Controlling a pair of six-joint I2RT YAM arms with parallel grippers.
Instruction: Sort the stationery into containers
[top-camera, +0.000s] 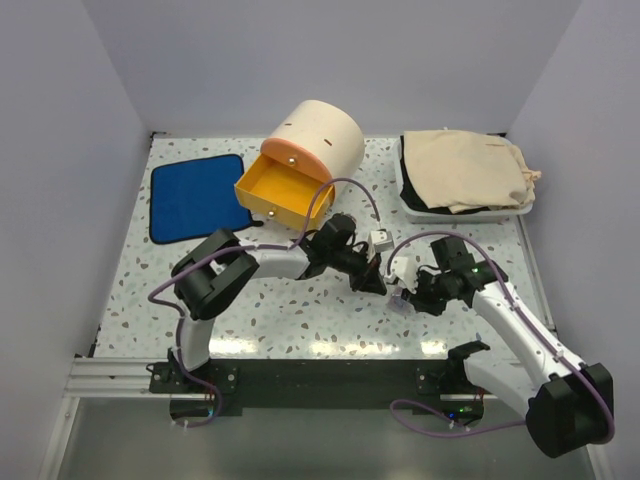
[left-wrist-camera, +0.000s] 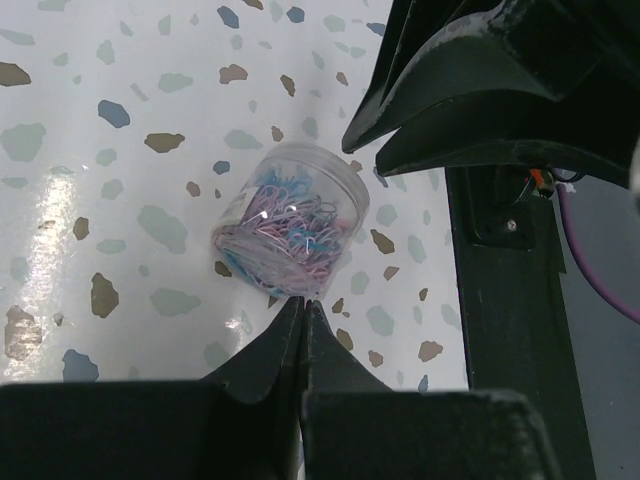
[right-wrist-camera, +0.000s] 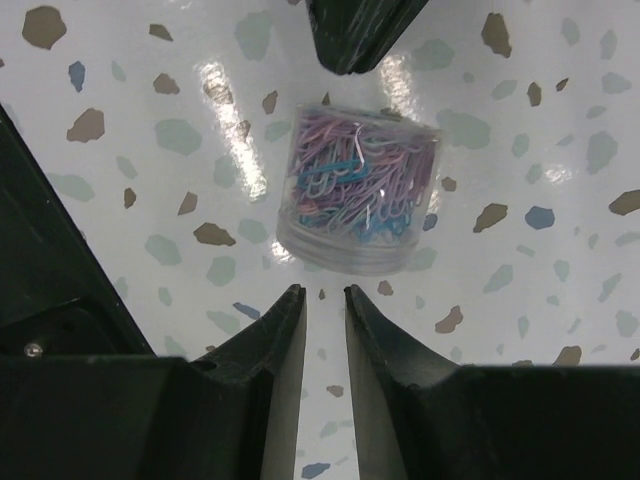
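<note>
A clear cylindrical jar of pink and blue paper clips (right-wrist-camera: 362, 185) lies on the speckled table, below both grippers in the top view. My left gripper is shut, its tips at the jar's near edge in the left wrist view, nothing visible between them. My right gripper hangs just beside the jar, its two fingertips a little apart with only table showing between them; the jar is outside them.
An orange drawer box (top-camera: 265, 190) with a cream rounded top stands at back left, beside a blue mat (top-camera: 190, 195). A white bin with beige cloth (top-camera: 460, 170) is at back right. The table's front edge is close.
</note>
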